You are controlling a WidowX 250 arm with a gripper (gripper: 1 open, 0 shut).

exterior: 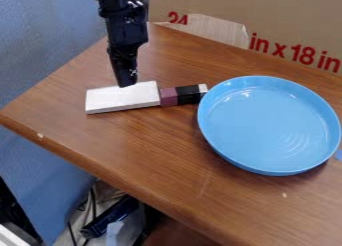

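Note:
A black gripper (127, 76) hangs from above at the upper left, its tips just over a white block (122, 98) lying flat on the wooden table. The block continues to the right into a dark maroon and black end (183, 94). Whether the fingers are open or shut I cannot tell. A light blue plate (267, 125) lies to the right of the block.
A cardboard box (261, 20) stands behind the table (160, 160). The near and left part of the table is bare. Beyond its left edge are a blue surface and some clutter on the floor below.

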